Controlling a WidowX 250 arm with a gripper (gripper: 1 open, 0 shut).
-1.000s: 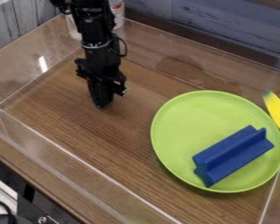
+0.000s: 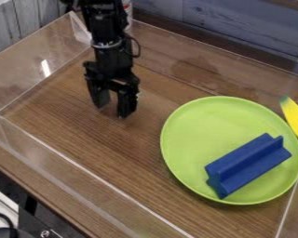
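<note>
The black arm reaches down from the top left of the camera view, its gripper (image 2: 112,97) low over the wooden board left of the green plate, open, with nothing visible between its fingers. A blue block (image 2: 246,162) with a raised ridge lies on the right part of the green plate (image 2: 196,138). A yellow object (image 2: 296,121) sits at the right edge, partly out of view.
The wooden surface (image 2: 115,158) is clear around the gripper and below it. Clear low walls border the board at left and lower left. A white container stands behind the arm at the top.
The gripper's fingers look more spread and more upright than before, and the gripper has shifted slightly. The plate, blue block and yellow object have not moved.
</note>
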